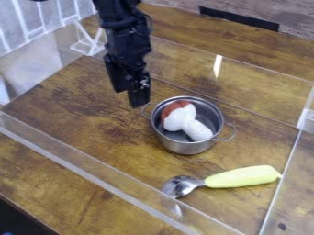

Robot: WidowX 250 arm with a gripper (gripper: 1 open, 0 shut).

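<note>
My black gripper (132,87) hangs open over the wooden table, up and to the left of a steel pot (196,139), with nothing seen between its fingers. In the pot lies a red and white mushroom-like object (178,117). A spoon (182,185) with a pale yellow-green handle lies in the front right.
Clear plastic walls (110,174) border the work area. The wooden table (68,119) is bare to the left of the pot. A thin white strip (218,66) stands out at the back right.
</note>
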